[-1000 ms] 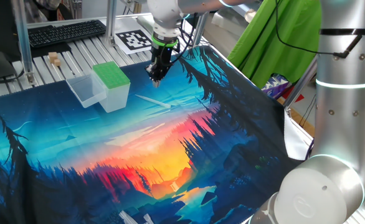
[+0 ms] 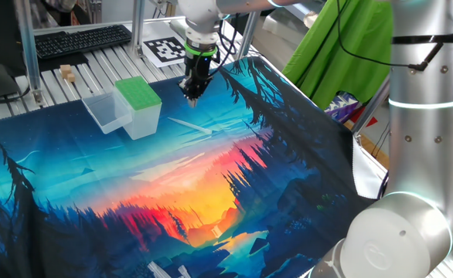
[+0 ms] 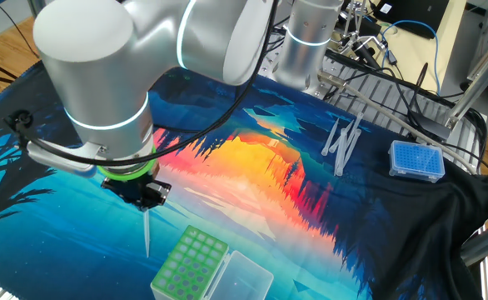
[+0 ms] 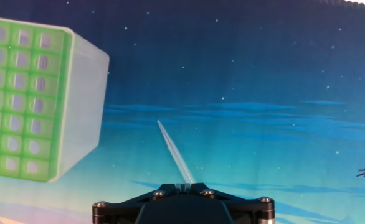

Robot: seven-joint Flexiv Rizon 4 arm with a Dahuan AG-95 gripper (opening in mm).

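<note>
My gripper appears shut in the wrist view, its fingers brought together with nothing visible between them. Beneath it a thin clear tube slants across the cloth, its near end hidden behind the fingers. Exterior view 1 shows that tube lying flat, with the gripper above and apart from it. To the left of the gripper stands a white box with a green gridded top; part of this green grid also fills the wrist view's left side.
An open clear lid adjoins the green-topped box. Several similar clear tubes lie in a pile across the cloth, near a blue rack. The printed cloth is bare through its middle. A keyboard sits at the back.
In exterior view 1 the arm and gripper have shifted slightly left over the past second. The box, its lid and the lone tube stay where they were.
</note>
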